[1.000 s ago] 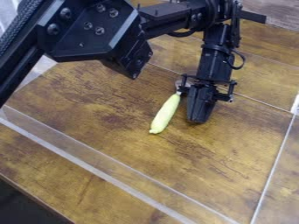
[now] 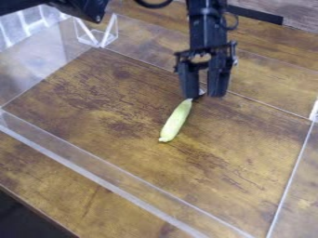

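A pale yellow-green corn-like vegetable (image 2: 176,122) lies diagonally on the wooden board inside a clear-walled enclosure. My black gripper (image 2: 203,85) is raised above and behind its upper end, blurred by motion, its two fingers apart with nothing visible between them. A small dark and pale bit shows at the vegetable's upper tip, partly under the gripper.
The wooden board is clear around the vegetable. Clear plastic walls border it at the front, right and left. A white bracket (image 2: 97,33) stands at the back left.
My gripper has risen and moved back from beside the vegetable, and its fingers have spread. The arm has withdrawn toward the top of the view. The vegetable lies in the same place.
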